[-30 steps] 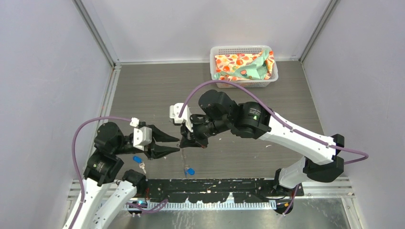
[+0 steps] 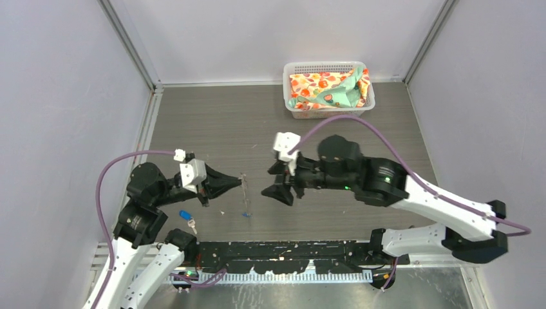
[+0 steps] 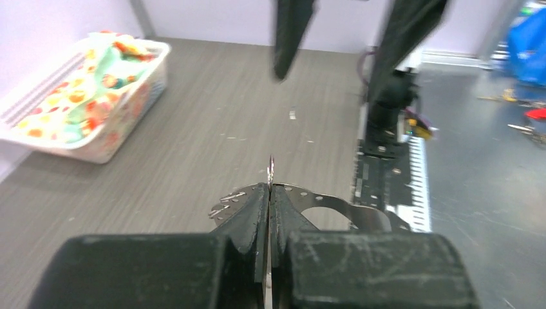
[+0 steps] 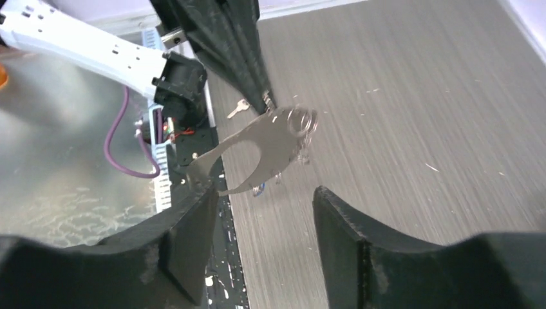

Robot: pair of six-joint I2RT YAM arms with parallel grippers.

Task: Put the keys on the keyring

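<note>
A metal keyring piece with a flat holed plate hangs from the tips of my left gripper, which is shut on it; in the right wrist view the plate dangles below those tips, a small blue tag partly visible behind. My right gripper stands apart to the right, fingers open, nothing seen between them. A key with a blue tag lies on the table beside the left arm; its silver key also shows in the right wrist view.
A white basket with patterned cloth stands at the back right. The grey table is clear across its back left. A dark rail runs along the front edge.
My left gripper went from open to shut at the piece. My right gripper, earlier at the left one's tips, has pulled away to the right and opened.
</note>
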